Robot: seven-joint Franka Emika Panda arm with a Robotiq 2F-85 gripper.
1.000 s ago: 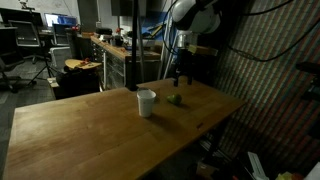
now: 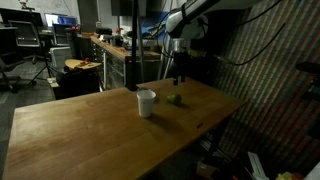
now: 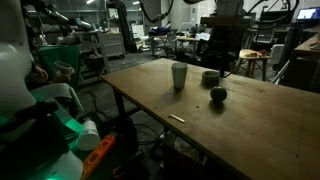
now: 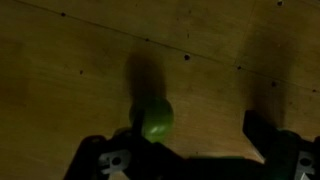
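A round green object (image 2: 175, 99) rests on the wooden table (image 2: 90, 130), with a white cup (image 2: 146, 103) standing upright beside it. My gripper (image 2: 178, 79) hangs above the table behind the green object in exterior view 1, apart from it. In the wrist view, the green object (image 4: 157, 119) lies below, close to the left finger, and well off the middle of the gap. The gripper is open, with nothing held between its fingers. Exterior view 2 shows the same green object (image 3: 218, 95) and cup (image 3: 179, 75).
A grey round container (image 3: 210, 77) stands between cup and gripper side in exterior view 2. A short pale stick (image 3: 176, 118) lies near the table edge. Much of the table (image 3: 270, 125) is bare. Office chairs (image 2: 30, 40) stand beyond it.
The arm has shifted slightly, its upper part moving left in exterior view 1. The gripper still hangs above the table; the cup and green object have not moved.
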